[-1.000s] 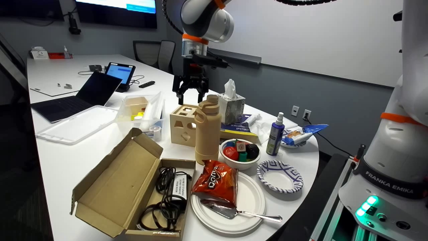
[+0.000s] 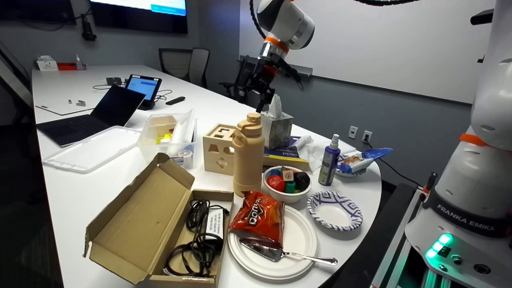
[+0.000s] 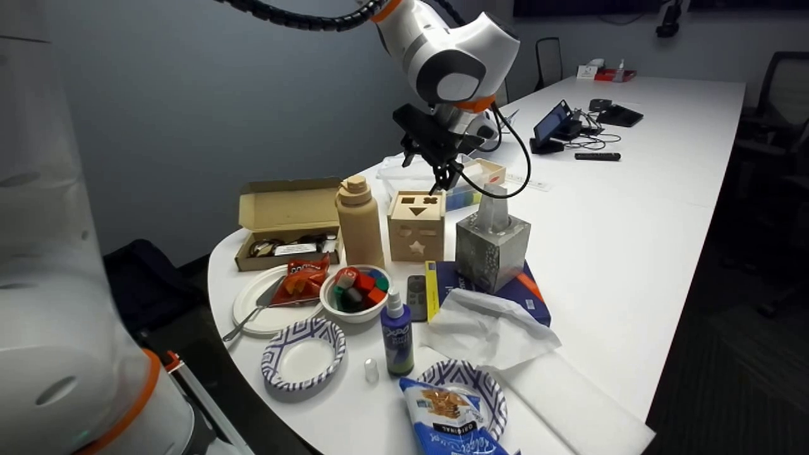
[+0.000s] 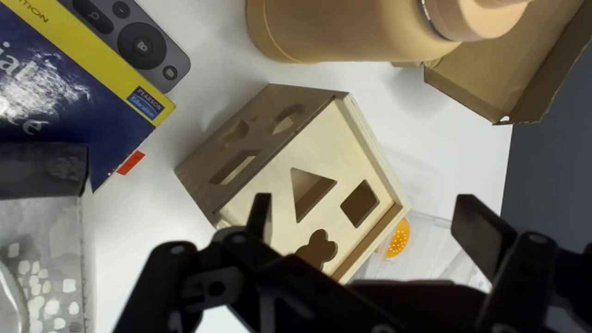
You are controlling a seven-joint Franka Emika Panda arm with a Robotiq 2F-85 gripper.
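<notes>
My gripper is open, with empty space between its fingers. It hangs above the table, tilted, close to the wooden shape-sorter box (image 3: 416, 231) and the grey tissue box (image 3: 493, 246). Seen from the wrist, the sorter's top (image 4: 277, 177) has triangle, square and flower-like holes, and lies below and beyond the fingers. A white bowl (image 2: 290, 196) holds several coloured blocks (image 3: 364, 282). In exterior view 1 the tan bottle (image 2: 249, 158) stands in front of the sorter's right side.
An open cardboard box (image 2: 139, 221) with cables, a plate (image 2: 302, 235) with a red chip bag (image 2: 261, 216) and cake server, a patterned bowl (image 3: 282, 364) and a spray bottle (image 3: 397, 337) crowd the near end. Right of the tissue box in exterior view 2, the table (image 3: 607, 288) is clear.
In exterior view 1 my gripper has moved right and somewhat up, from above the sorter toward the tissue box, and has turned and tilted. The objects on the table have not moved.
</notes>
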